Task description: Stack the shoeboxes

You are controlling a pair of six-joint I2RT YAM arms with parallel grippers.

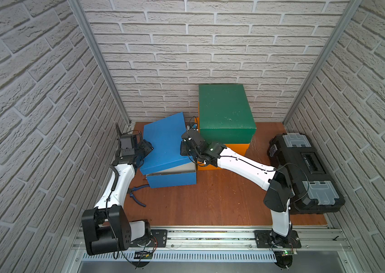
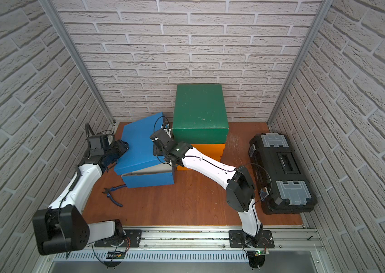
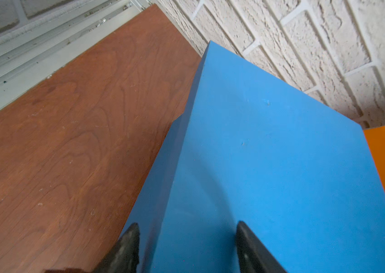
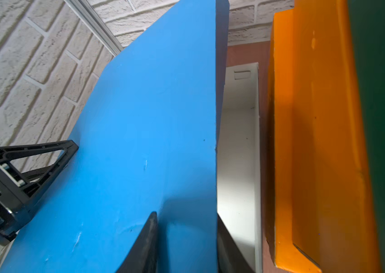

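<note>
A blue lid [image 1: 165, 141] sits tilted and turned over a blue shoebox [image 1: 173, 179], whose pale inside shows along the front and, in the right wrist view, along the right side. My left gripper is shut on the lid's left edge. On its right edge my right gripper is shut, one finger over the top face and one outside the rim. Right of the blue box stands a stack: a green shoebox lid [image 1: 226, 107] above an orange box [image 1: 238, 148]. How the green and orange parts fit together is partly hidden.
Blue-handled pliers [image 2: 113, 194] lie on the wooden table [image 2: 188, 200] left of and in front of the blue box. A black toolbox [image 1: 307, 173] stands at the right. The table's front middle is clear.
</note>
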